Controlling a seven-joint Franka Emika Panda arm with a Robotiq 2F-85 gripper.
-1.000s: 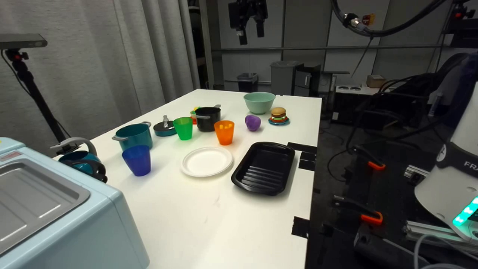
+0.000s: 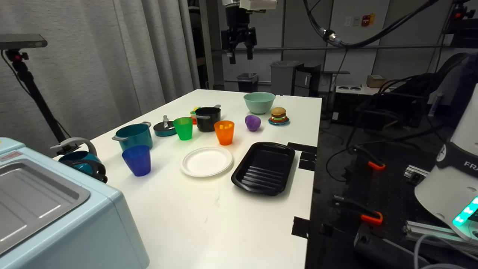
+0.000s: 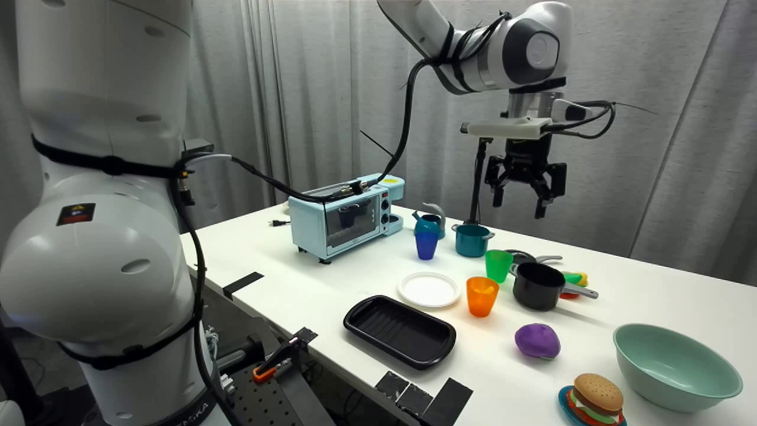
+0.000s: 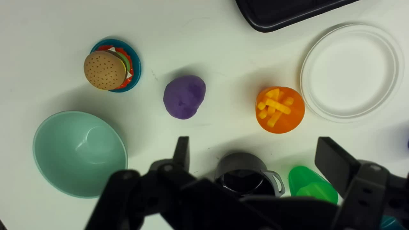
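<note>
My gripper hangs high above the table, open, with nothing between its fingers. In the wrist view a black pot shows below the gap, partly hidden by the gripper's body. A green cup sits near one finger. Farther up that view are an orange cup holding yellow pieces, a purple object and a white plate. To the left stand a light green bowl and a toy burger on a small blue dish.
A black tray lies near the table's robot-side edge. A teal pot, a blue cup, a lidded pan and a kettle stand beyond the plate, near a light blue toaster oven. The front table area is bare.
In exterior view 1 my gripper has come down and shifted left, its cable moving with it. It stays open, and the objects on the table are where they were.
</note>
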